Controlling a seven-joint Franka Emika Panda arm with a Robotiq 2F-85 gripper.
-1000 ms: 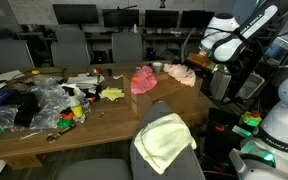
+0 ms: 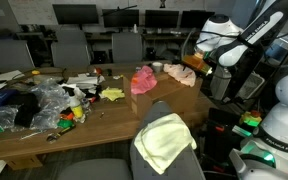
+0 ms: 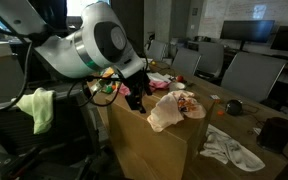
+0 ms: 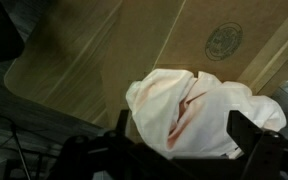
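A pale pinkish-white cloth (image 4: 199, 112) lies crumpled in the wrist view, partly covered at its lower edge by my gripper. My gripper is open, its dark fingers standing wide apart across the cloth's lower part. In exterior view 2 the gripper (image 3: 136, 98) hangs beside a light cloth (image 3: 166, 112) draped over the edge of a brown surface. Whether the fingers touch the cloth cannot be told. From exterior view 1, the gripper (image 2: 201, 66) is close to the pinkish cloth (image 2: 180, 74) at the table's right end.
Brown cardboard (image 4: 164, 45) with a round stamp surrounds the cloth. Another whitish cloth (image 3: 230, 149) and a dark cylinder (image 3: 275, 134) lie farther along the table. A pink item (image 2: 144, 80) and bagged clutter (image 2: 44, 107) occupy the table; a pale green cloth (image 2: 165, 142) covers a chair.
The arm's white wrist section has tilted and shifted slightly in exterior view 1, with the gripper staying near the pinkish cloth. The items on the table look unmoved.
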